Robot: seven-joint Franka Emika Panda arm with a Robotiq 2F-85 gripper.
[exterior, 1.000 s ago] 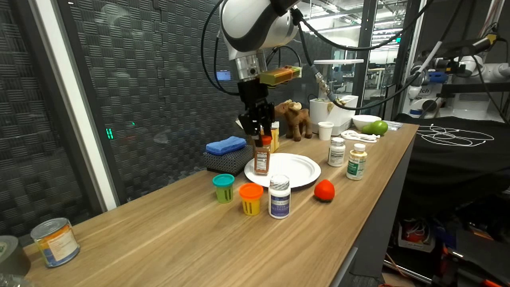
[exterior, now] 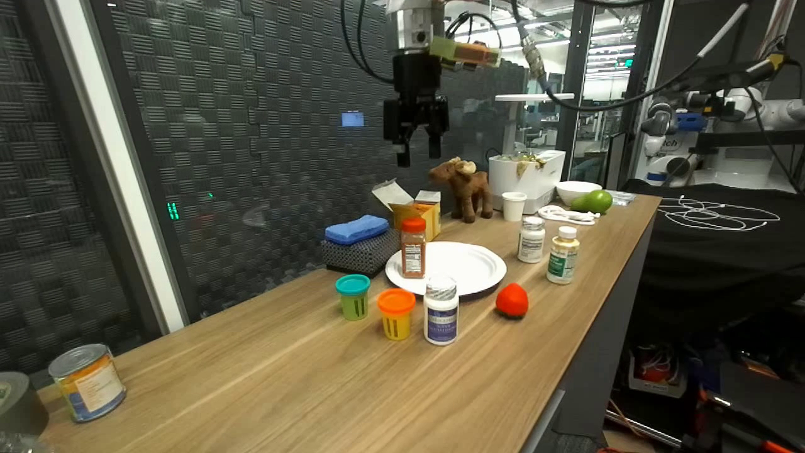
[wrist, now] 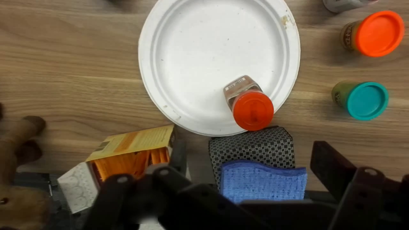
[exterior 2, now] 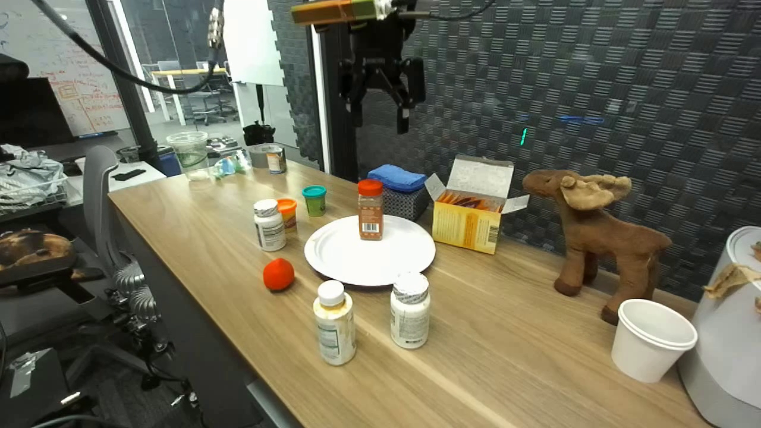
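On the white plate (exterior: 468,268) a spice bottle with a red lid (exterior: 412,249) stands upright, close to the rim on the side of the patterned box. From above, its lid (wrist: 253,110) faces the wrist view and no finger touches it. My gripper (exterior: 419,153) hangs well above the table, its fingers apart and empty. In exterior view 2 the gripper (exterior 2: 379,122) is likewise high over the plate (exterior 2: 335,249), with clear air between its fingertips and the bottle (exterior 2: 370,210).
Beside the plate are a black patterned box (wrist: 253,145) under a blue cloth (wrist: 264,182), an open tea box (exterior 2: 467,221), two lidded tubs, several white pill bottles and a red ball-like object (exterior: 512,299). A brown moose toy (exterior 2: 606,228) stands farther along. The table's near-left stretch has a can and a roll of tape on it.
My gripper has risen away from the red-lidded bottle and opened; a second ago it was at the lid. The bottle now stands free on the plate, more upright than before.
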